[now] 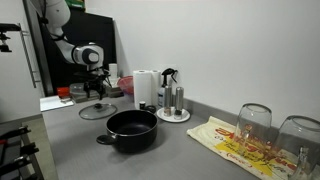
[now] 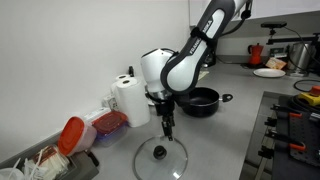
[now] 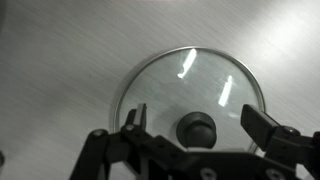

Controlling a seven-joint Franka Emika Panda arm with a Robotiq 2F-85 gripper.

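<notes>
A round glass lid [image 1: 98, 112] with a metal rim lies flat on the grey table, a black knob [image 3: 196, 130] at its centre. Directly over it in the wrist view is my gripper, its fingers wide apart on either side of the knob with nothing held. From the second exterior view, the gripper [image 2: 167, 128] hangs low just above the lid [image 2: 172, 160], beside the knob. A black pot [image 1: 132, 133] stands uncovered on the table, apart from the lid, its dark inside visible.
Behind the pot, a white plate [image 1: 173, 116] carries several bottles near paper towel rolls [image 1: 147, 86]. Red-lidded containers [image 2: 77, 133] stand beyond the lid. Two glass jars [image 1: 253, 125] rest on a cloth at right. Front table space is clear.
</notes>
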